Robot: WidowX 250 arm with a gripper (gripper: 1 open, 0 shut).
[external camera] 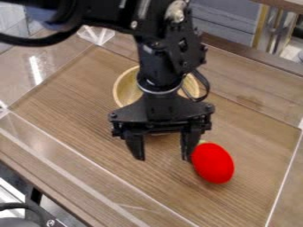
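My black gripper (162, 137) hangs low over the wooden table, open, with its two fingers apart and pointing down. Just to its right lies a red strawberry-like object (212, 163) with a pale green top, partly behind the right finger. Behind the arm is a light tan bowl (123, 82), largely hidden by the wrist and gripper body; its contents cannot be seen.
The table's left and front parts (71, 124) are bare wood. A dark cable or fixture (18, 209) sits at the bottom left corner. A raised wooden edge and metal post are at the top right.
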